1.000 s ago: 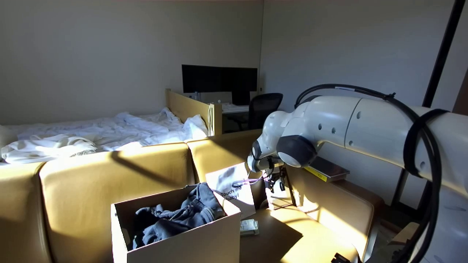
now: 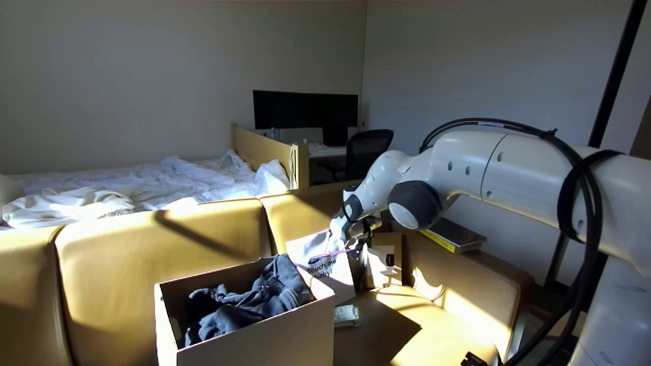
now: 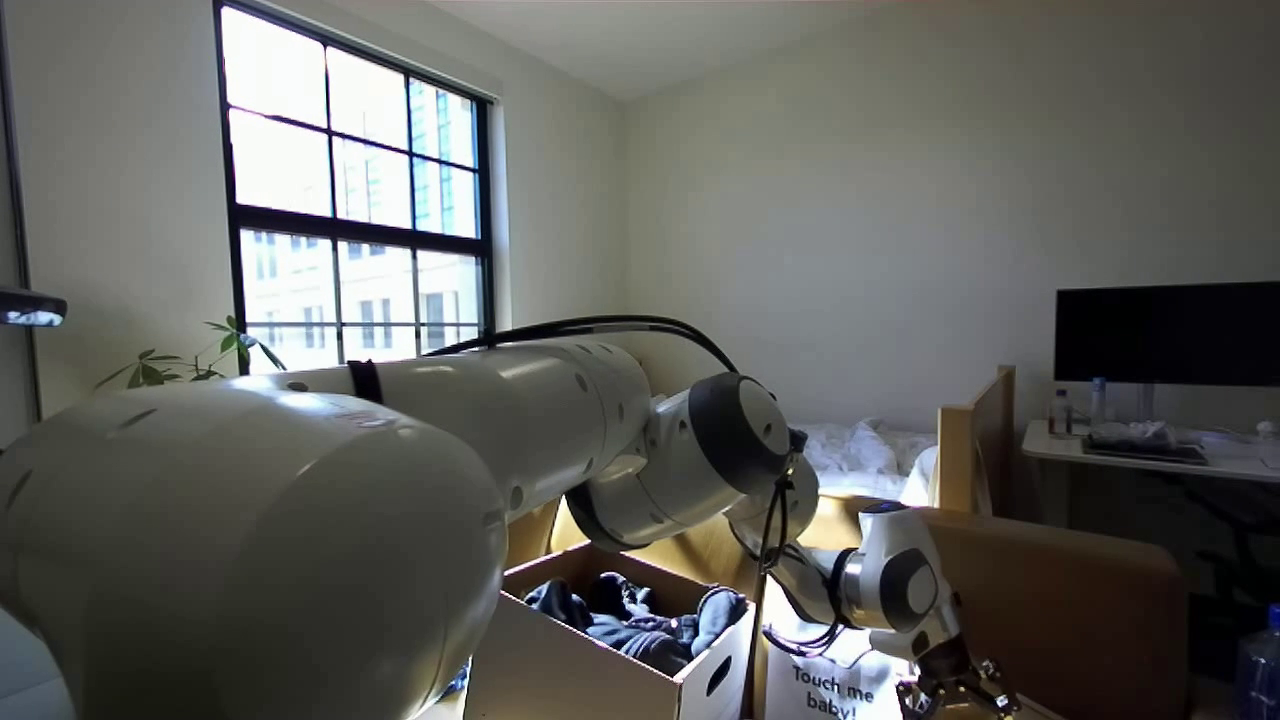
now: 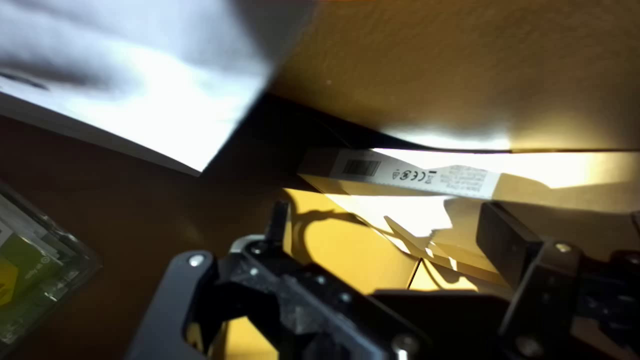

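Note:
My gripper stands open above the sofa seat, with nothing held between its parted fingers. Beyond the fingertips in the wrist view lies a brown cardboard box [image 4: 540, 192] with a printed label, leaning near the sofa's backrest. A white bag [image 2: 332, 281] reading "Touch me baby!" stands against the backrest, just left of the gripper in exterior view 1. Part of the bag is overlapped by the wrist there. On the seat in front of it rests a small clear packet [image 2: 347, 316], green and white in the wrist view.
A large open box [image 2: 256, 335] holding dark clothing [image 2: 262, 299] stands in front of the sofa backrest [image 2: 165, 244]. A dark flat case with a yellow edge [image 2: 454, 236] lies on the right armrest. The sunlit right seat [image 2: 439, 329] is largely clear.
My wrist and gripper have moved left in exterior view 1, closer to the white bag, and the wrist has turned. The bag, packet and clothing box look unmoved.

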